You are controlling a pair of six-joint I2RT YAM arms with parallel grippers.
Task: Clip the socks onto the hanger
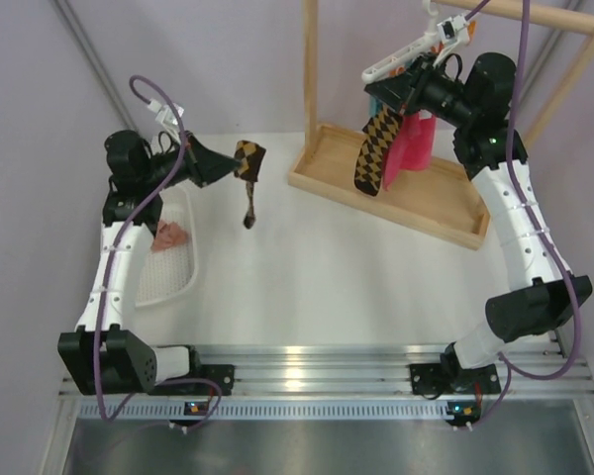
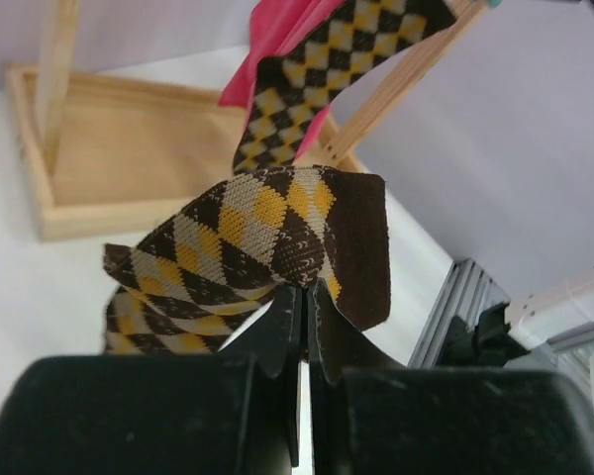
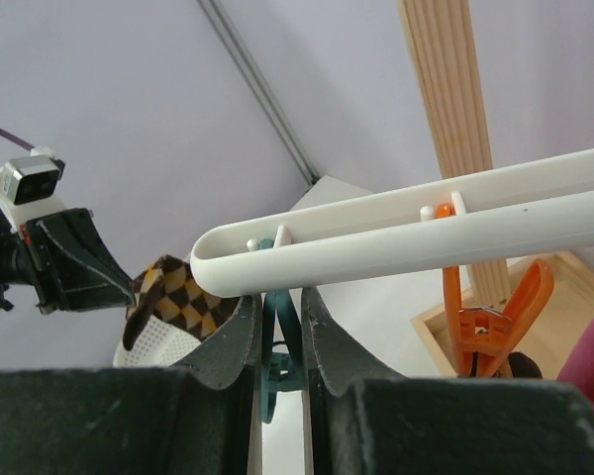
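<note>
A checkered brown-and-yellow sock is pinched in my left gripper, its ends drooping on both sides. From above, this sock hangs in the air right of the white basket. At the hanger's end my right gripper is shut on a teal clip just under the white hanger. Another checkered sock and a pink sock hang below the hanger. An orange clip sits farther along it.
A wooden stand with a tray-like base and a post surrounds the hanging socks. A pinkish cloth lies in the basket. The white table between the basket and the stand is clear.
</note>
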